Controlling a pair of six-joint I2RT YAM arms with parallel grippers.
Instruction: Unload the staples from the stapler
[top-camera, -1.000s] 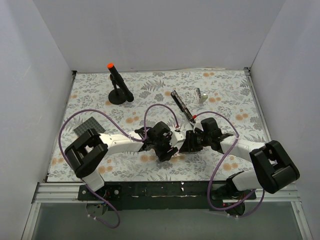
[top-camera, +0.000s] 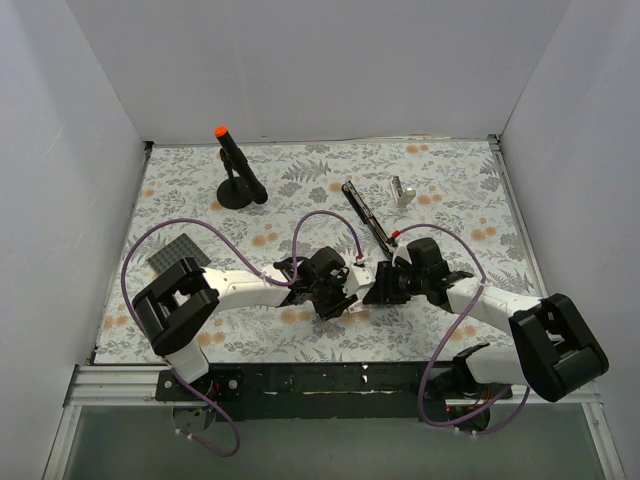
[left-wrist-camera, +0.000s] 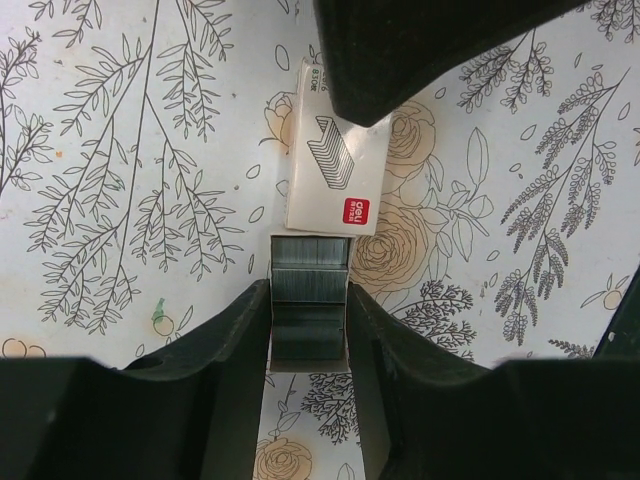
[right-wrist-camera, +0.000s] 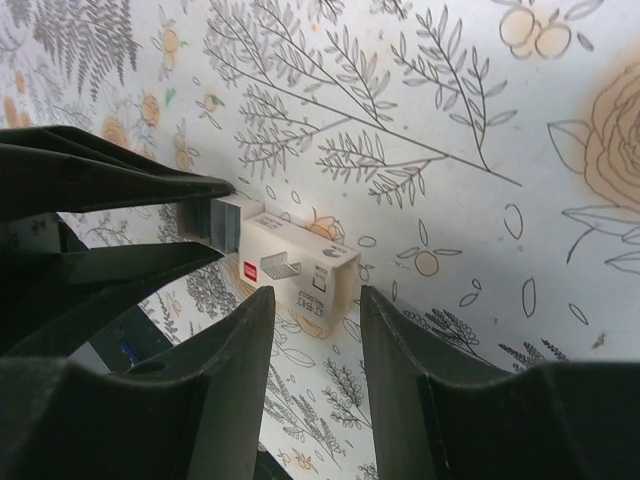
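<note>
A metal block of staples (left-wrist-camera: 309, 267) is held between the fingertips of my left gripper, which is shut on it, low over the patterned mat. Against its end sits a white staple box with a red label, also seen as a pale box (right-wrist-camera: 295, 265) in the right wrist view. My right gripper is part open, its fingertips on either side of the box's near end. Whether they touch it I cannot tell.
A long black stapler (top-camera: 363, 208) lies behind the grippers, with a small pale object (top-camera: 402, 193) to its right. A black stand (top-camera: 240, 175) is at the back left, a dark grid pad (top-camera: 178, 254) at the left. The back middle is mostly clear.
In the top view my right arm has shifted slightly right and toward the front. The left arm has moved very little.
</note>
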